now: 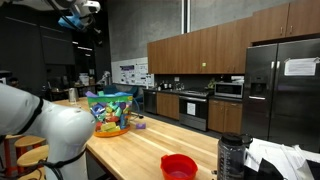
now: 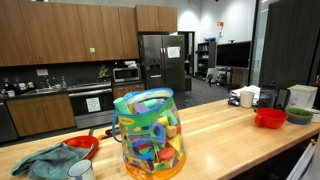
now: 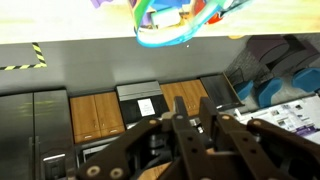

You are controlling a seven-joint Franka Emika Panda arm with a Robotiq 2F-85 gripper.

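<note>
My gripper (image 1: 84, 14) is high at the upper left of exterior view 1, well above the table and the clear, colourful container (image 1: 108, 108). In the wrist view, the dark gripper shows at the lower right, partly open, with nothing visible between its fingers. That container (image 2: 152, 135), filled with bright items, stands on the table in exterior view 2 on an orange base (image 2: 155, 172). Part of its contents (image 3: 168, 18) shows at the top of the wrist view, apart from the gripper. A red bowl (image 1: 179, 167) rests near the table's front.
A black canister (image 1: 231, 155) stands right of the red bowl. Exterior view 2 shows a blue-grey cloth (image 2: 50, 160), a white mug (image 2: 82, 171) and a red dish (image 2: 84, 146) beside the container. The table's middle (image 2: 215, 125) is clear.
</note>
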